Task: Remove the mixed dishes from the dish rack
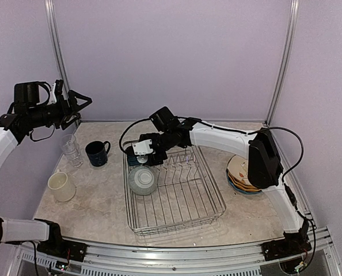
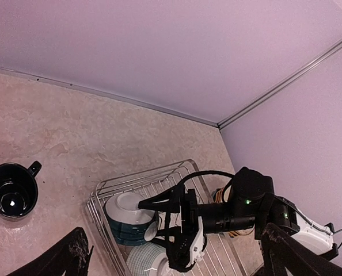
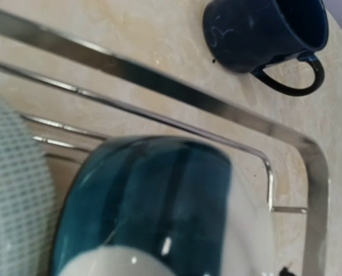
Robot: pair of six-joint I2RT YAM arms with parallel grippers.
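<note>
The wire dish rack [image 1: 175, 221] holds a teal bowl [image 2: 125, 227] with a pale base, tilted in its back left corner. A pale checked bowl [image 1: 142, 180] stands in front of it in the same rack. My right gripper is at the teal bowl, its fingers apart near the pale base; contact cannot be made out. In the right wrist view the teal bowl [image 3: 154, 195] fills the lower middle, beside the checked bowl [image 3: 12, 190]. My left gripper [image 1: 82, 109] is open and empty, raised at the back left.
Left of the rack stand a dark blue mug [image 1: 97, 153], clear glasses [image 1: 72, 152] and a cream cup [image 1: 61, 187]. Stacked plates [image 1: 240, 167] sit at the right, partly behind my right arm. Counter is clear at the front left and front right.
</note>
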